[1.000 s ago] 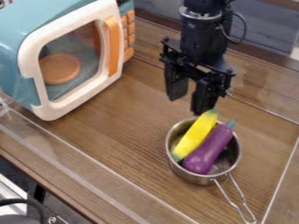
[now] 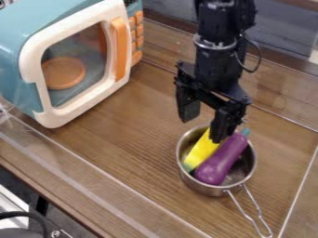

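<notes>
My black gripper point(image 2: 205, 113) hangs open above a metal pan point(image 2: 187, 171) at the lower right of the camera view, its fingers spread over the upper part of the pan. In the pan lie a yellow banana-like object point(image 2: 196, 154), partly hidden by the gripper, and a purple eggplant-like object point(image 2: 218, 164). Nothing shows held between the fingers.
A toy microwave point(image 2: 47, 42) with an orange plate point(image 2: 65, 70) inside stands at the upper left. The pan's handle points toward the front right. The wooden table point(image 2: 112, 149) is clear at centre left.
The gripper has moved down toward the pan and now covers more of the yellow object. The pan and its contents look unmoved.
</notes>
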